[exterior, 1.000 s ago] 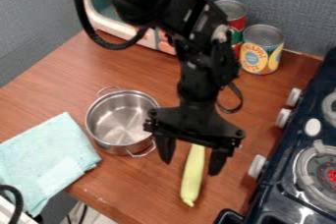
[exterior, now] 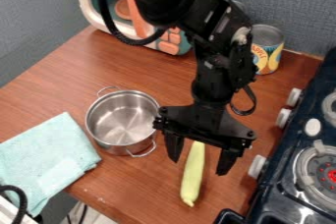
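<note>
My black gripper (exterior: 199,151) hangs over the middle of the wooden counter, its two fingers spread apart and pointing down, open. A pale yellow corn-like item (exterior: 192,181) lies lengthwise below it, its upper end between or just behind the fingers; I cannot tell whether they touch it. A steel pot (exterior: 121,120) stands to the left of the gripper.
A light blue cloth (exterior: 39,159) lies at the left. A black stove (exterior: 296,184) fills the right side. A can (exterior: 266,53) and a toy microwave (exterior: 92,2) stand at the back. The front counter around the yellow item is clear.
My gripper and arm have shifted slightly to the right over the last second. The items on the counter have not visibly moved.
</note>
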